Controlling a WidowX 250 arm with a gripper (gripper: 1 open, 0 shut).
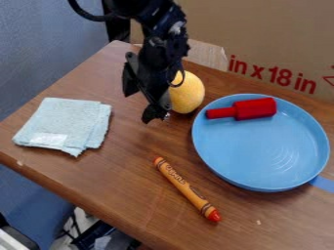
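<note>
My gripper [154, 96] hangs low over the middle of the table, just left of a yellow round object [187, 94], which it partly hides; whether its dark fingers are open or shut is unclear. A folded light blue cloth [62, 124] lies to the left. A blue plate [261, 156] on the right holds a red object with a handle [248, 108]. An orange crayon-like stick [186, 187] lies diagonally at the front.
A cardboard box [280, 44] stands at the back. The table's [104, 190] left edge runs diagonally toward the front. Bare wood shows between the cloth and the plate.
</note>
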